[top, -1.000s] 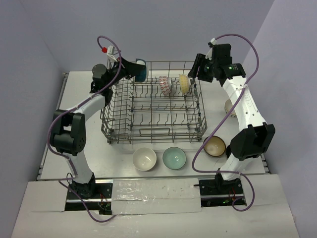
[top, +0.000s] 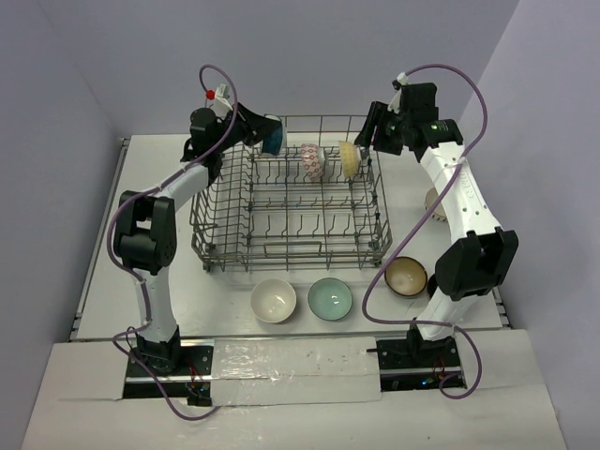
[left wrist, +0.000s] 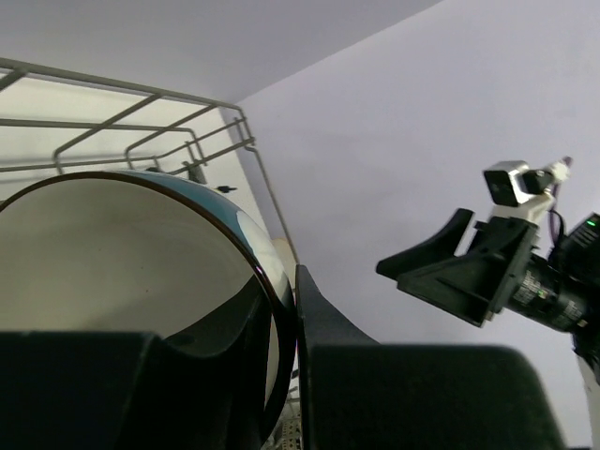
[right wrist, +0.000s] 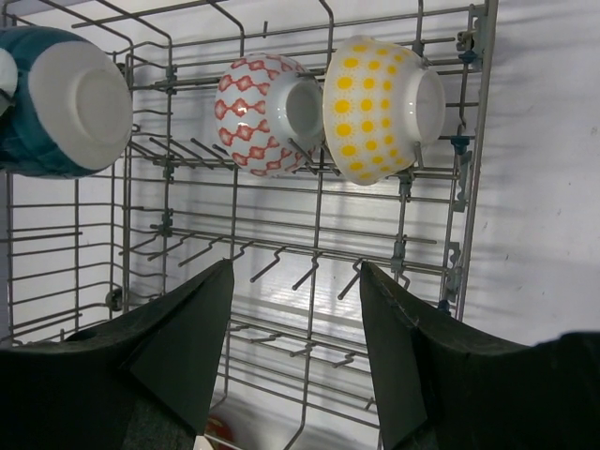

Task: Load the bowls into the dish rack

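A blue bowl with a pale inside [top: 273,139] is tipped on its side over the rack's back left. My left gripper is shut on its rim, one finger inside and one outside. In the right wrist view the same blue bowl [right wrist: 80,101] shows its pale base. Two bowls stand on edge in the back row of the dish rack [top: 314,246]: a red-patterned one [right wrist: 267,114] and a yellow-dotted one [right wrist: 382,111], close side by side. My right gripper hangs open near the rack's back right corner, nothing between its fingers.
In front of the rack sit a cream bowl [top: 273,300], a green bowl [top: 330,298] and a brown bowl [top: 406,277]. Another pale bowl [top: 437,202] lies partly behind the right arm. The rack's middle and front rows are empty.
The blue bowl and left gripper have moved a little to the right along the back of the rack, and the left arm has turned slightly. The right arm has hardly moved.
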